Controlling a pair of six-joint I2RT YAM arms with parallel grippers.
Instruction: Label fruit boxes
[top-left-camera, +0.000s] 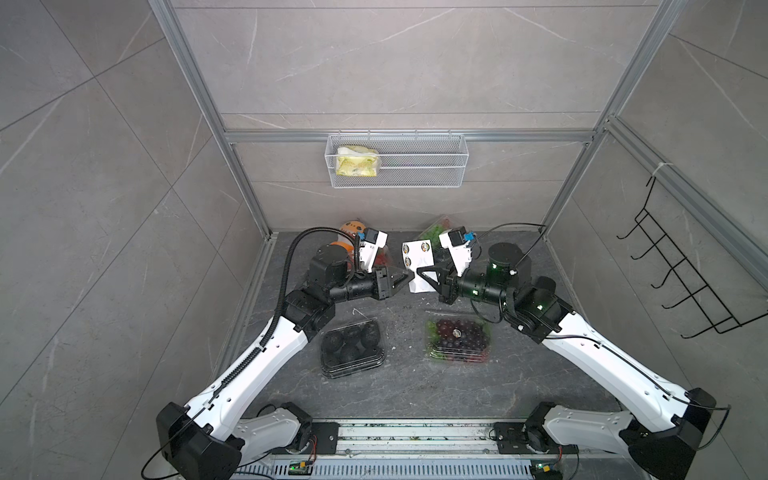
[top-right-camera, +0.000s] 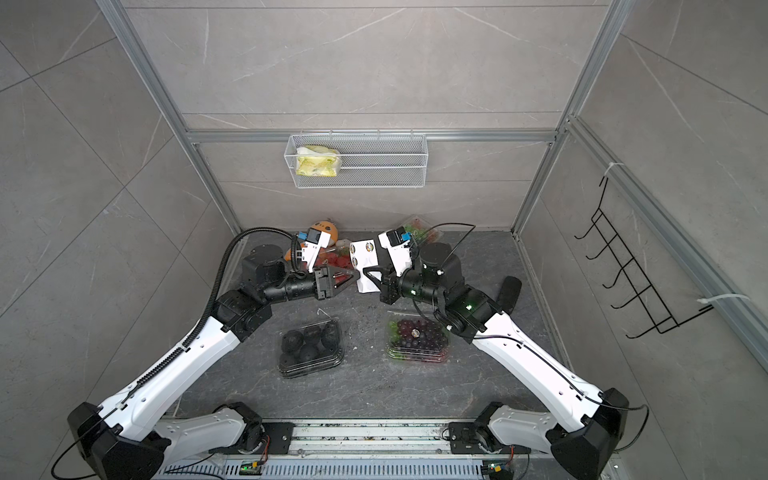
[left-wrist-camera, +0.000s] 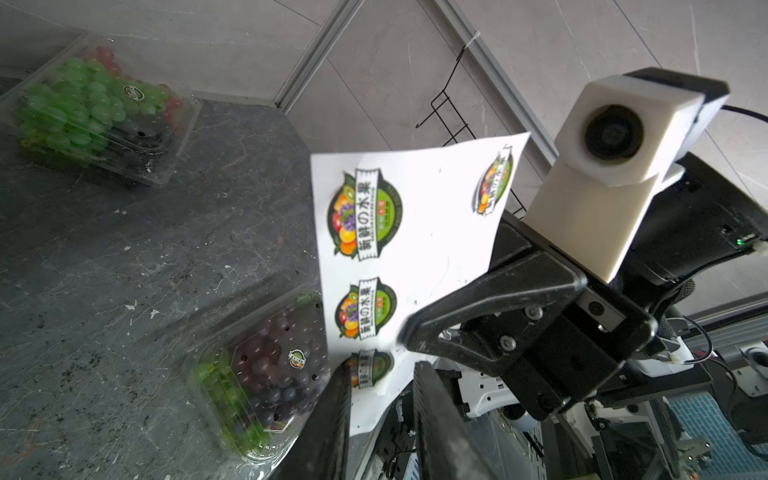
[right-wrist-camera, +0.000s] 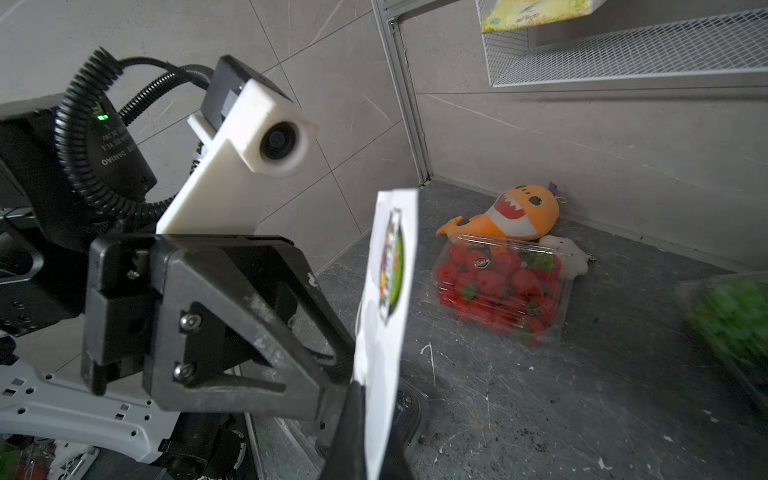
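Observation:
My right gripper is shut on a white label sheet (left-wrist-camera: 436, 208), which stands upright with several round fruit stickers on its face. My left gripper is part open at the sheet's lower left edge, close to the lowest sticker (left-wrist-camera: 371, 368); I cannot tell whether its fingers touch that sticker. Clear boxes stand on the table: dark grapes (top-left-camera: 458, 336) front right, black fruit (top-left-camera: 352, 348) front left, strawberries (right-wrist-camera: 500, 284) and green grapes (left-wrist-camera: 88, 108) at the back. Stickers show on the dark grape, strawberry and green grape boxes; none is visible on the black fruit box.
An orange toy (right-wrist-camera: 524, 212) and a small white toy (right-wrist-camera: 568, 257) sit behind the strawberries. On the back wall hangs a wire basket (top-left-camera: 424, 177) holding a yellow packet (top-left-camera: 357, 161). A black hook rack (top-left-camera: 680, 272) hangs on the right wall. The middle front of the table is bare.

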